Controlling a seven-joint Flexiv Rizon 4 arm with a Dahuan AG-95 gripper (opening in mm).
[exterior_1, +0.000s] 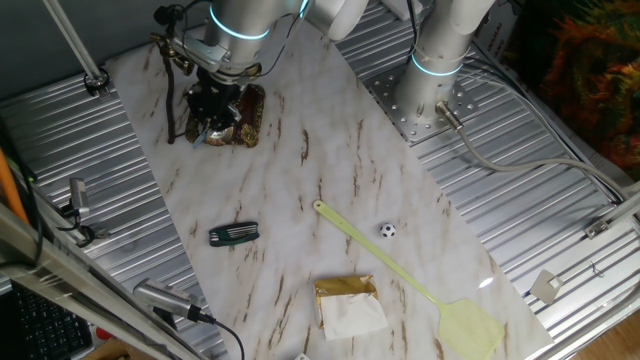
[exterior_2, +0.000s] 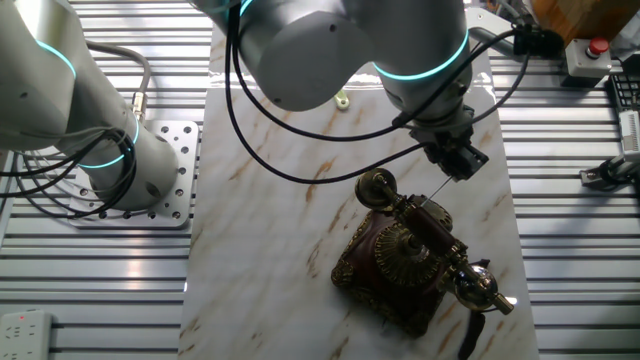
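An antique-style telephone, dark red with brass trim, stands on the marble-patterned table. Its handset lies across the top, as the second exterior view shows. My gripper is right by the telephone, above one side of the handset. A thin, light rod runs from near the fingertips towards the telephone; whether it is gripped cannot be told. In the first exterior view the dark gripper covers much of the telephone, and it is too dark to tell whether the gripper is open or shut.
Well away from the telephone lie a green folding tool, a yellow-green fly swatter, a small black-and-white ball and a gold-and-white packet. A dark strap or cord lies beside the telephone.
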